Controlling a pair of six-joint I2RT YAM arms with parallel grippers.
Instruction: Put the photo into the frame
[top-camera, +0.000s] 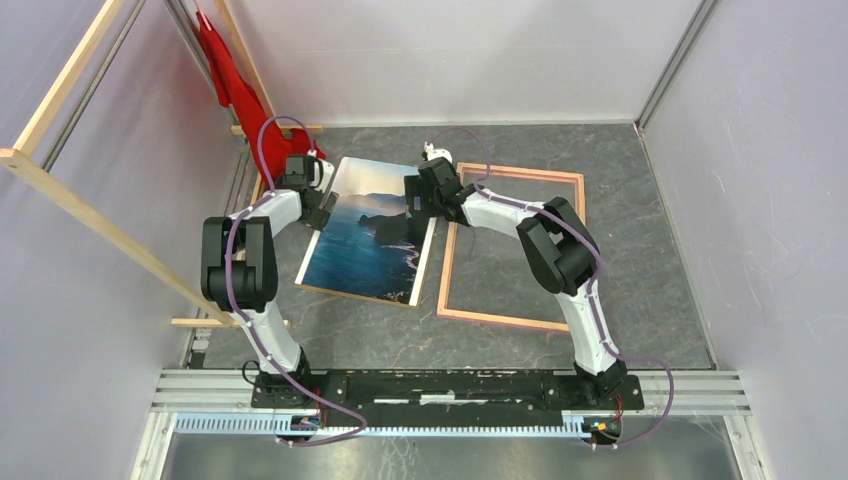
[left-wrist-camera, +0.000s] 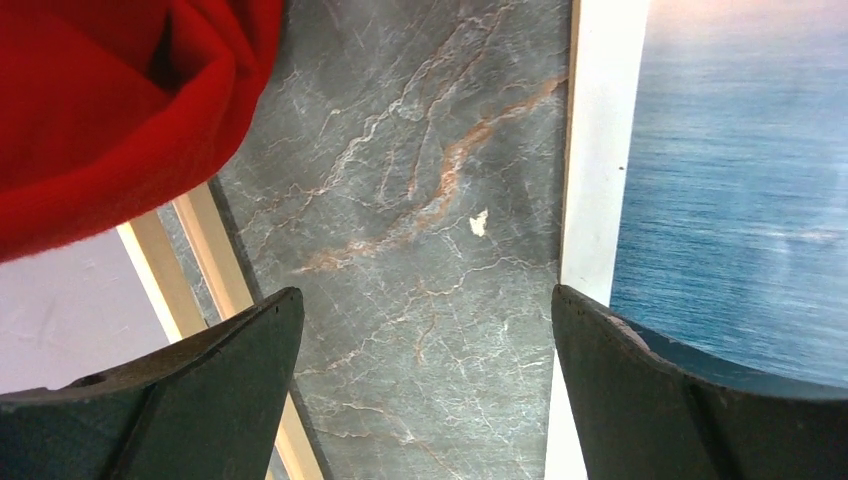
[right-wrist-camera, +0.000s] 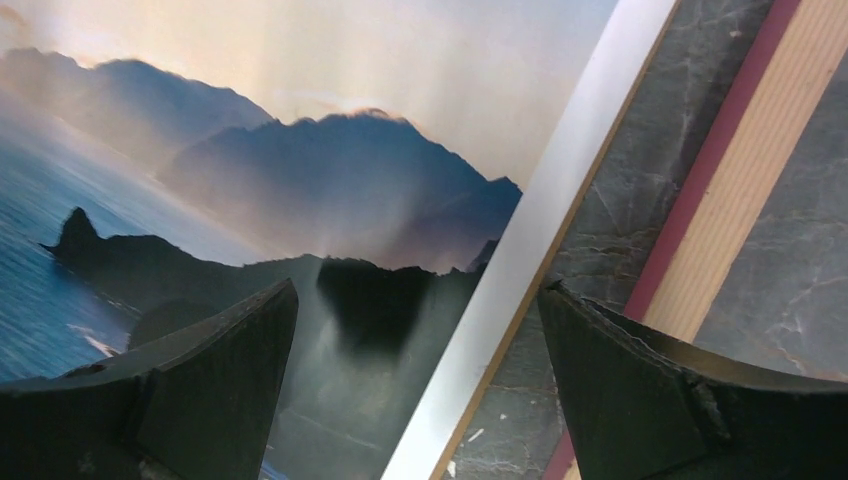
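Note:
The photo (top-camera: 360, 250), a seascape panel with white side borders, lies on the grey surface between my arms, slightly turned. To its right is the empty wooden frame (top-camera: 507, 322), with a narrow gap between them. My left gripper is open at the photo's left edge; one finger (left-wrist-camera: 640, 370) reaches the white border (left-wrist-camera: 592, 190), the other is over bare surface. My right gripper stands open across the photo's right border (right-wrist-camera: 525, 225), one finger (right-wrist-camera: 215, 375) over the picture and the other (right-wrist-camera: 640, 370) over the gap beside the frame strip (right-wrist-camera: 735, 185).
A red cloth (top-camera: 235, 95) hangs on a wooden rack (top-camera: 95, 225) at the left, close to my left gripper. Bare surface (top-camera: 635, 240) lies right of the frame, and more is free in front of the photo.

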